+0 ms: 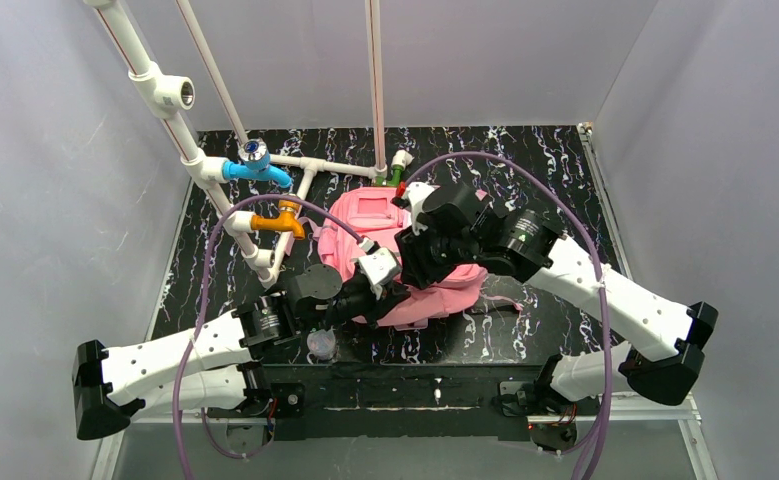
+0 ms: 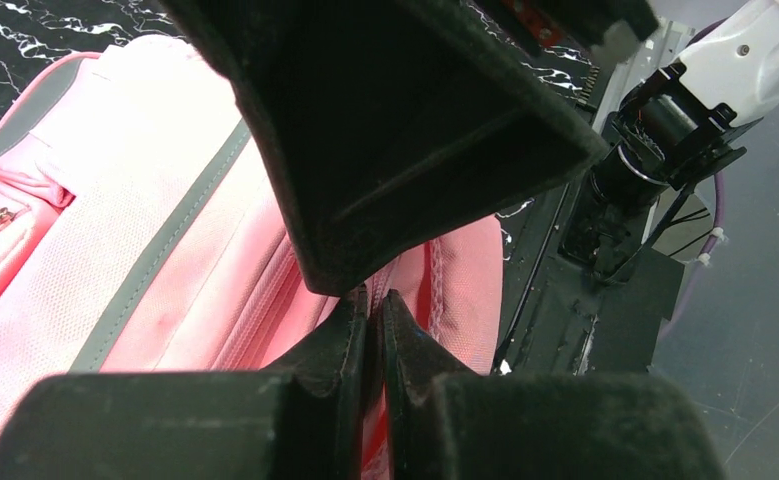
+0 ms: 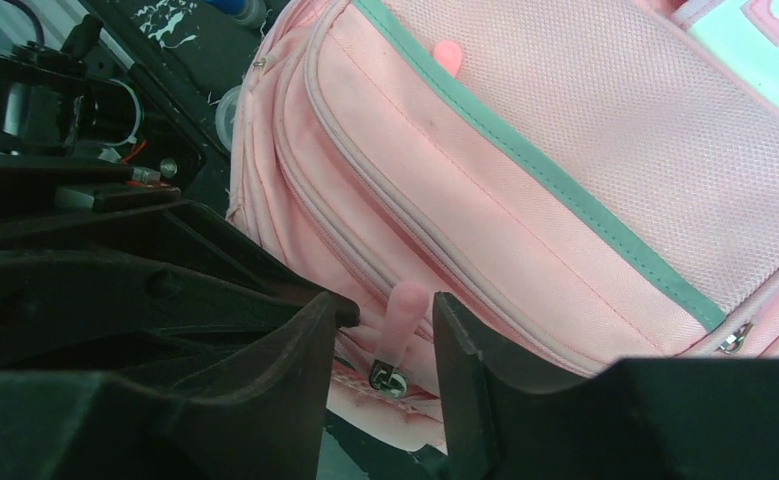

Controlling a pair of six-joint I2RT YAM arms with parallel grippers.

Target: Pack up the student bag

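A pink backpack (image 1: 355, 220) lies on the black marbled counter. My left gripper is shut on the bag's pink fabric at the front zipper edge. My right gripper is just above that edge, fingers part open around a pink zipper pull (image 3: 402, 315) with a metal slider; whether they touch it I cannot tell. In the left wrist view the right gripper's black body hides much of the bag. In the right wrist view the left gripper's fingers lie close beside the pull.
White pipes with blue and orange taps (image 1: 275, 223) stand at the left and back of the counter (image 1: 535, 320). A small clear cup (image 1: 321, 343) sits near the front edge. The counter's right side is clear.
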